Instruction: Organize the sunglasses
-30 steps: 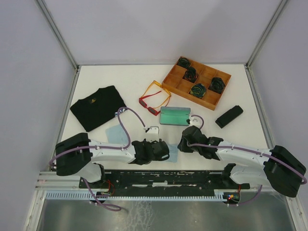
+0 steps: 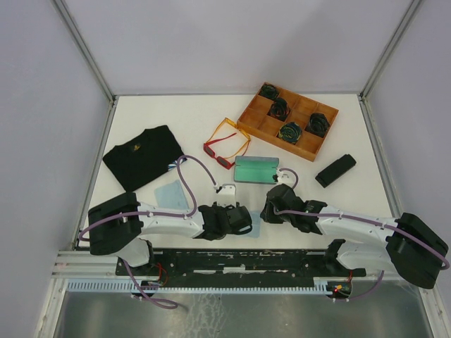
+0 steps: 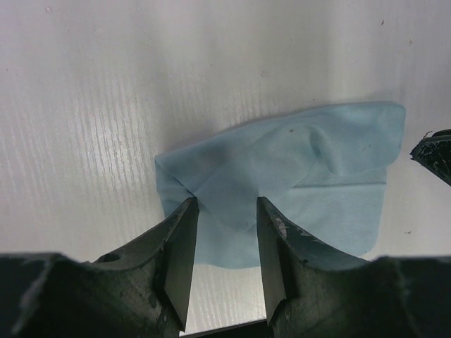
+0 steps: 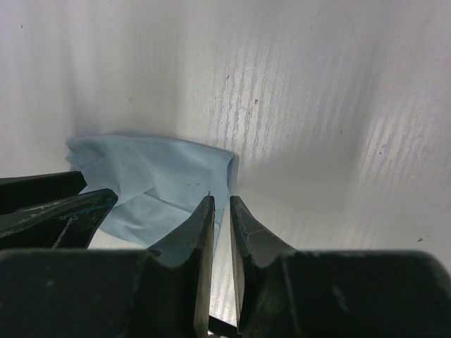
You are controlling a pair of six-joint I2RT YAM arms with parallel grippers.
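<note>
Red sunglasses (image 2: pixel 224 162) and an orange-yellow pair (image 2: pixel 229 121) lie overlapping near the table's centre, beside an opened green case (image 2: pixel 256 170). Lower down, a pale blue cloth (image 3: pixel 282 162) lies flat, partly folded over. Above the cloth, my left gripper is partly open and empty; whether its tips touch the fabric, I cannot tell. My right gripper hangs by the cloth's right edge, its fingers slightly apart with nothing visible between them. In the top view, the arms hide much of this cloth.
A wooden compartment box (image 2: pixel 299 113) holding several dark round items stands at the back right. A black case (image 2: pixel 336 170) lies to the right. A black cloth (image 2: pixel 143 156) and another pale blue cloth (image 2: pixel 171 196) are on the left. My two grippers are close together.
My left arm has shifted slightly right, over the cloth near the right gripper. The right arm, sunglasses and cases look unmoved.
</note>
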